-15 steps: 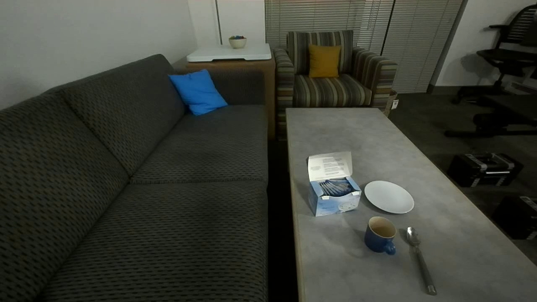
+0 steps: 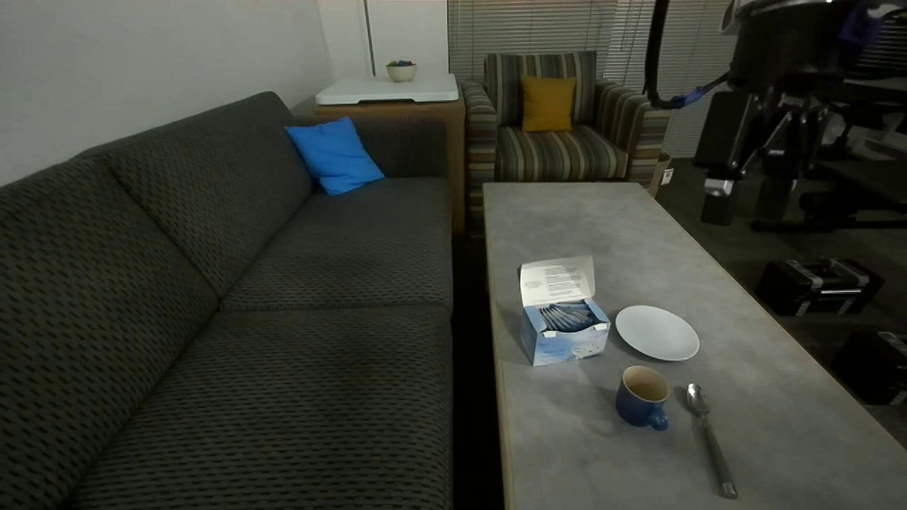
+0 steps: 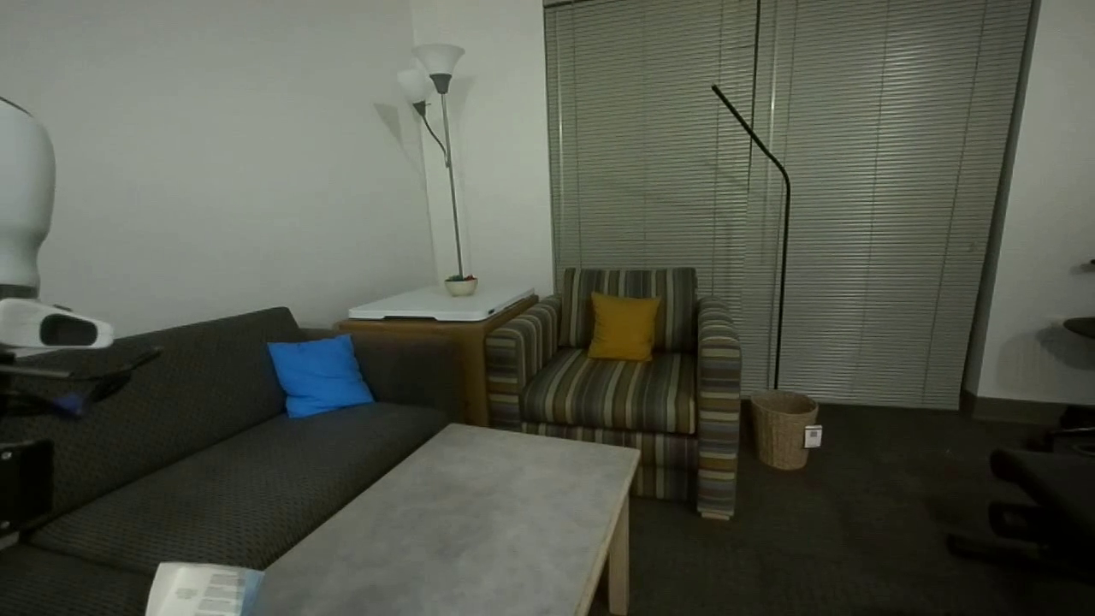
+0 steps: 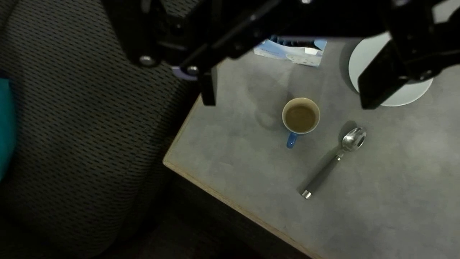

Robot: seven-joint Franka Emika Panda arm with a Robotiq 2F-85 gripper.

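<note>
In the wrist view my gripper stands open above the table, its fingers wide apart and nothing between them. Below that gap sits a blue mug (image 4: 291, 139) with brownish liquid or a tan inside; which one I cannot tell. A spoon (image 4: 321, 176) with a grey handle lies beside the mug. Past them are a white plate (image 2: 656, 332) and a blue-and-white box (image 2: 565, 344), lid up, packed with several sachets. From exterior view 1 the gripper (image 2: 757, 200) shows high at the upper right, clear of everything on the table.
The grey table (image 2: 561, 221) is bare at its far half. A dark sofa (image 2: 340, 365) runs along its left side, with a blue cushion (image 2: 336, 156) on it. A striped armchair (image 2: 557, 153) stands beyond the far end. Black cases (image 2: 818, 286) lie on the floor at right.
The arm and gripper have come into exterior view 1 at the upper right, where none showed a second ago. Box, plate, mug and spoon have kept their places.
</note>
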